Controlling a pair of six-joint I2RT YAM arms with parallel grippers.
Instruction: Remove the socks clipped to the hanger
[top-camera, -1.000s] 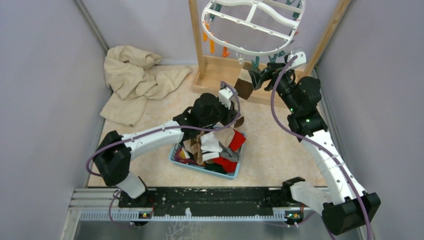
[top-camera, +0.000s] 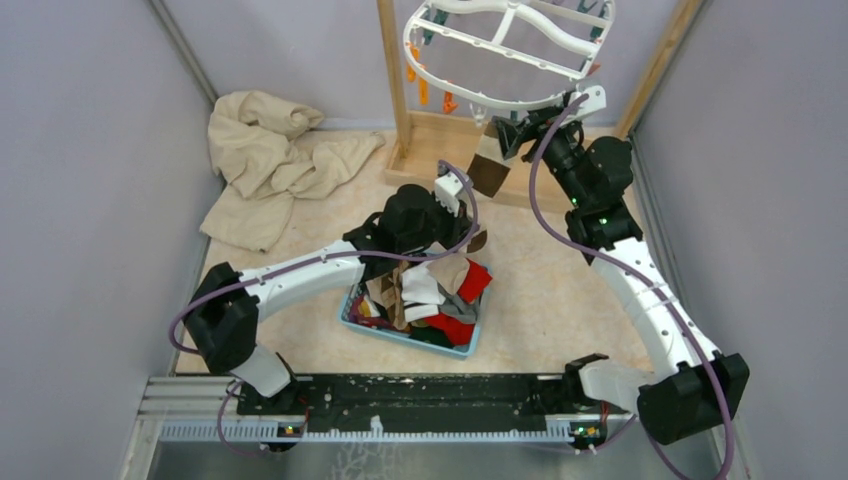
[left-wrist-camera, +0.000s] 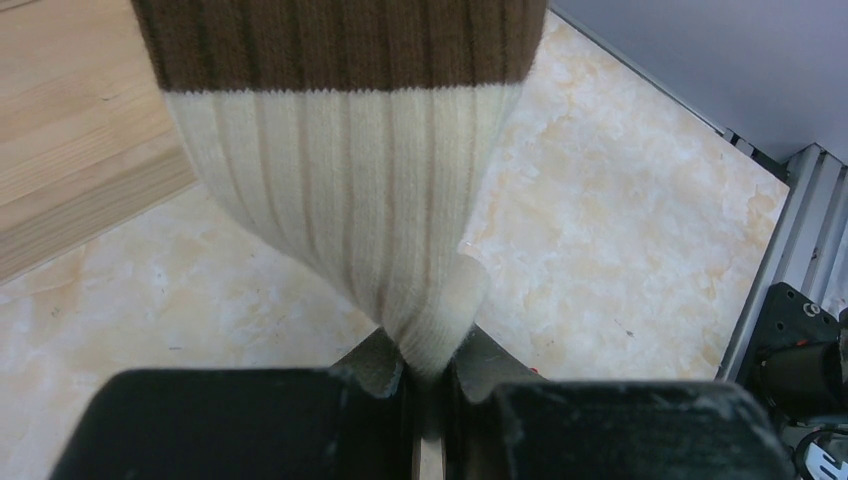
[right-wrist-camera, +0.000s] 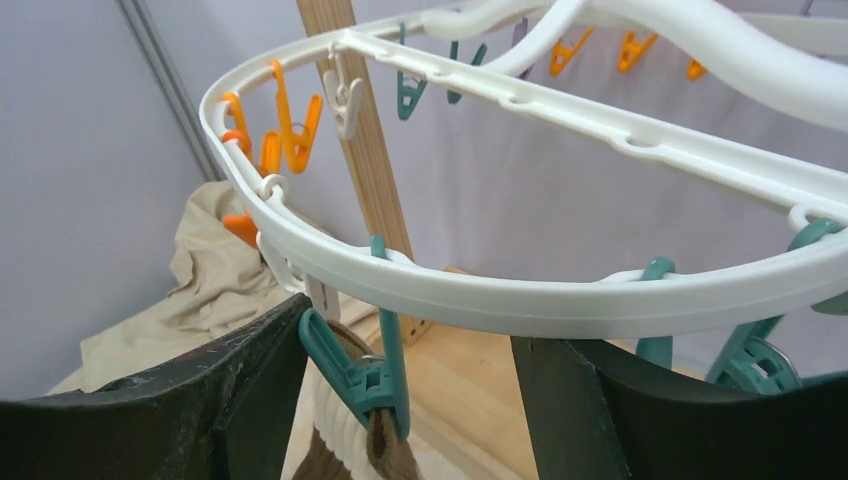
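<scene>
A sock (left-wrist-camera: 340, 170) with broad cream and brown bands narrows down into the left gripper, which is shut on it; its upper part runs out of the left wrist view. In the top view the banded sock (top-camera: 490, 175) hangs below the white hanger (top-camera: 520, 105), above the left gripper (top-camera: 465, 228). A teal clip (right-wrist-camera: 372, 385) at the hanger's near rim has brown fabric at its lower end. Around this clip my right gripper stands part open, the clip closer to its left finger (right-wrist-camera: 255, 350).
Below the left arm a light-blue basket (top-camera: 345, 305) holds several socks. More teal clips (right-wrist-camera: 755, 355) hang right of my right gripper, orange clips (right-wrist-camera: 295, 125) to the left. Beige cloth (top-camera: 265, 160) lies at the back left.
My right gripper has moved up and slightly left toward the hanger's rim. The hanging sock has shifted a little; the left arm keeps its place.
</scene>
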